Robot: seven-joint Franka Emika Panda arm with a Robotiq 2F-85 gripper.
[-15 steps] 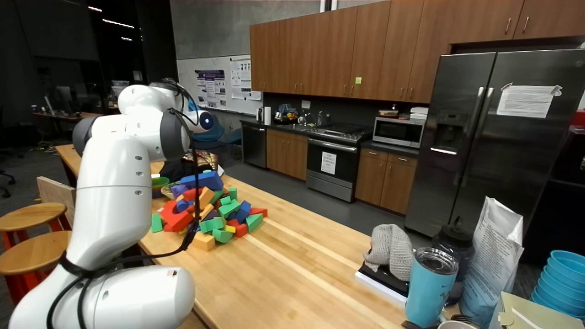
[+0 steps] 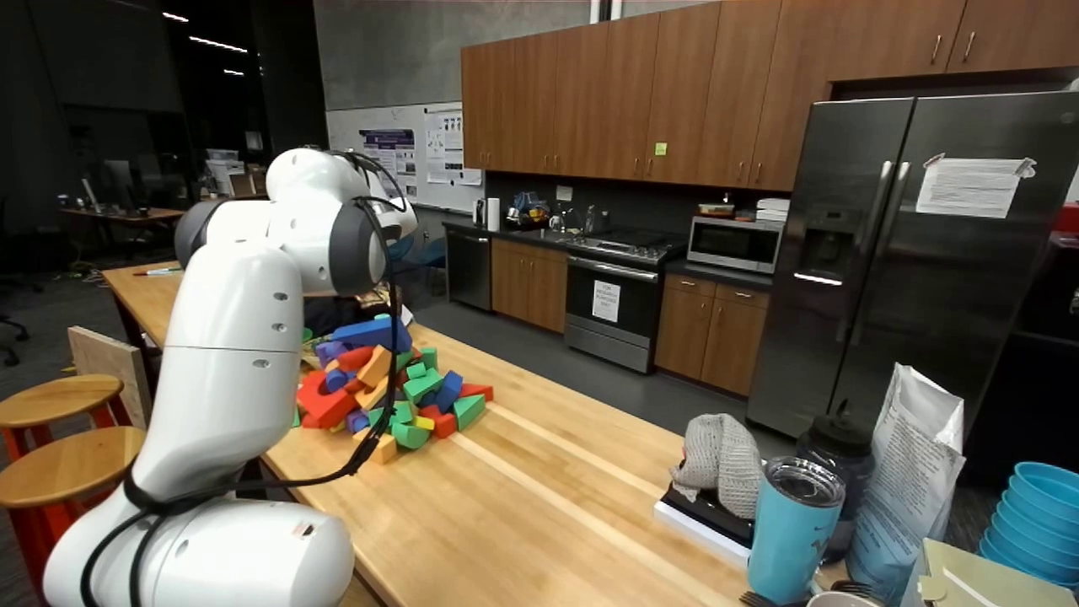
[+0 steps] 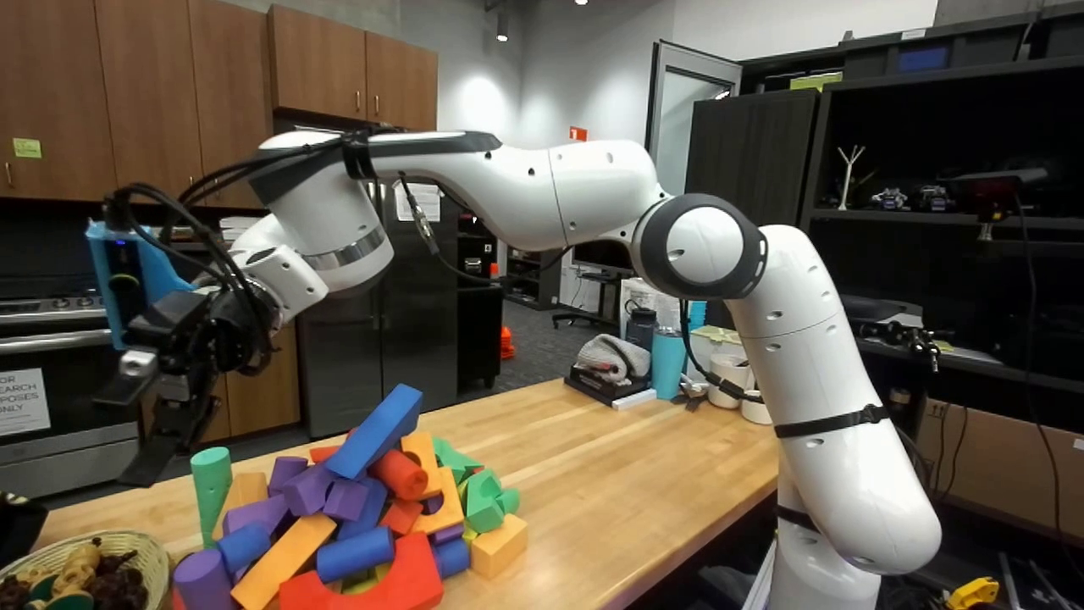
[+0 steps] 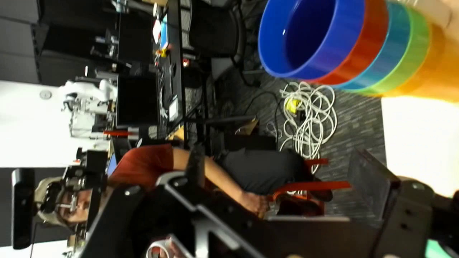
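In exterior view 2, my gripper hangs at the far left, above and to the left of a heap of coloured blocks. Its two fingers stand well apart, so it is open. The wrist view shows the same gripper with a wide gap and nothing held; a seated person is visible in the background through it. A nested stack of coloured cups, blue at its mouth end, fills the upper right of that view, clear of the fingers. From exterior view 1 the gripper is hidden by the arm.
A woven basket with small items stands left of the blocks. Along the table's far end are a blue tumbler, a grey knitted item and a bag. Bare wooden tabletop lies between them and the heap.
In exterior view 1 the arm's upper part has shifted right, over the left side of the block heap.
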